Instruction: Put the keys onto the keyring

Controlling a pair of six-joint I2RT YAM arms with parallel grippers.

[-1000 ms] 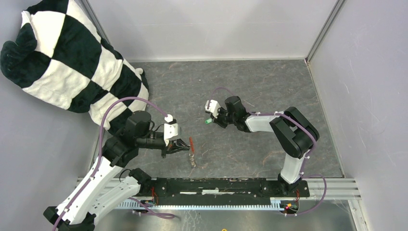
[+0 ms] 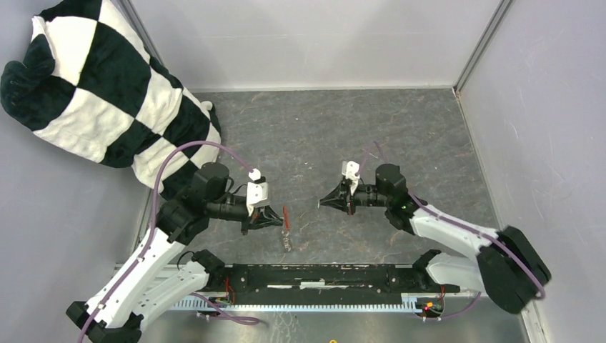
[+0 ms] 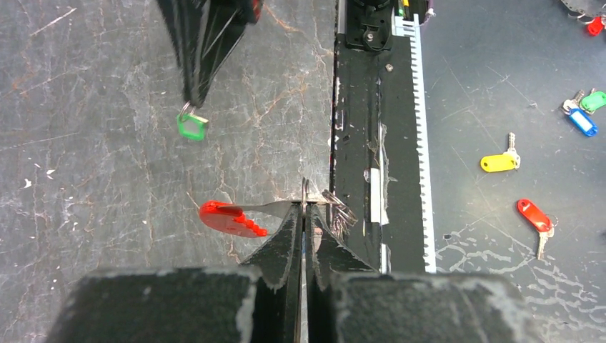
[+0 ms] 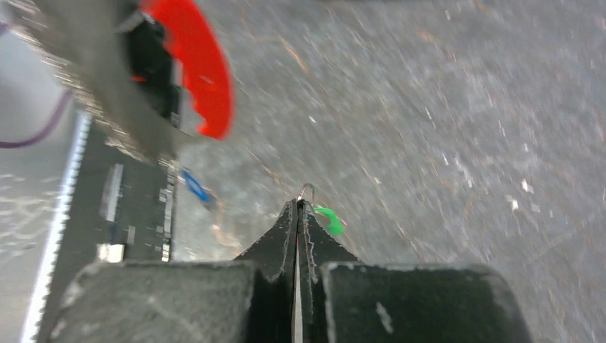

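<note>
My left gripper is shut on a keyring (image 3: 305, 191). A red-handled piece with a flat metal part (image 3: 232, 218) sticks out on one side of its fingers, and a metal bunch (image 3: 341, 213) on the other. From the closed tips of my right gripper (image 2: 321, 204) hangs a green tag (image 3: 191, 127) with a key, held by its thin ring (image 4: 306, 190). The green tag is mostly hidden behind the fingers in the right wrist view. A clear gap separates the two grippers, and the red piece (image 4: 196, 68) looms large and blurred at upper left there.
Beyond the black rail (image 3: 396, 93) lie a yellow-tagged key (image 3: 499, 163), a red-tagged key (image 3: 534, 215) and blue (image 3: 582, 122) and green tags together. A checkered cushion (image 2: 118, 86) leans at the back left. The grey tabletop (image 2: 300, 143) is otherwise open.
My right arm has swung right and toward the front, its gripper turning to point left at about the left gripper's height in the top view. The left arm has barely moved.
</note>
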